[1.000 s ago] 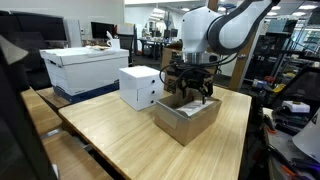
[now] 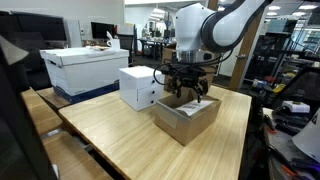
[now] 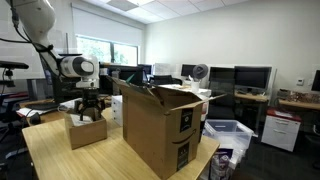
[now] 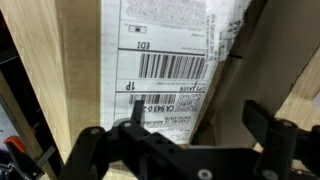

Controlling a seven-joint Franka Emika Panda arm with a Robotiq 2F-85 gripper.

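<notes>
A white package with a printed barcode label (image 4: 170,70) fills the middle of the wrist view. It lies inside an open brown cardboard box (image 2: 183,126) on the table, and part of its white surface shows over the rim in exterior view 1. My gripper (image 2: 188,88) points down at the box's opening. Its two fingers (image 4: 257,117) stand wide apart in the wrist view, with the label seen between and beyond them. The gripper is open and holds nothing. Whether a fingertip touches the package cannot be told.
A white drawer unit (image 2: 140,88) stands behind the box, with a white lidded storage box (image 2: 84,72) farther left. A large brown carton (image 3: 165,135) rises at the table's other end. Bare wooden tabletop (image 2: 125,140) lies left of the small box.
The gripper has shifted only slightly over the box. The box, its package and the surrounding things look unmoved.
</notes>
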